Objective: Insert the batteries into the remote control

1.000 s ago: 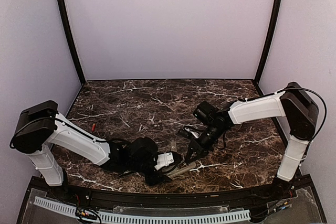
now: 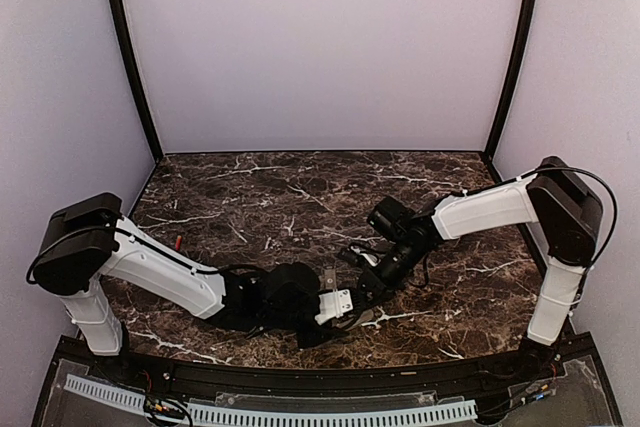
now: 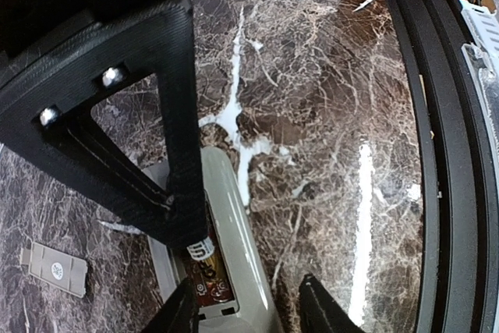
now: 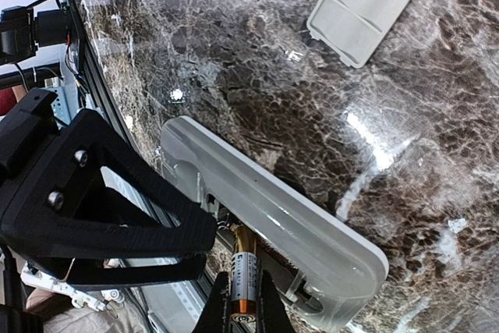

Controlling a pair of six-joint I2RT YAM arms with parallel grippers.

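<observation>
The grey remote (image 4: 273,208) lies with its battery compartment open, under both grippers at the front middle of the table. My right gripper is shut on a battery (image 4: 244,274), held tilted over the compartment. My left gripper (image 2: 325,322) is at the remote too; in the left wrist view its fingertips are dark blurs at the bottom edge, part open over the remote. The other gripper's black body hides part of the compartment in both wrist views.
The battery cover (image 4: 366,5) lies flat behind the remote. A small red battery (image 2: 178,242) lies at the left. The front table edge is close below the grippers; the back of the table is clear.
The left arm has shifted slightly right and over the remote, covering more of it in the top view. The right arm has barely moved.
</observation>
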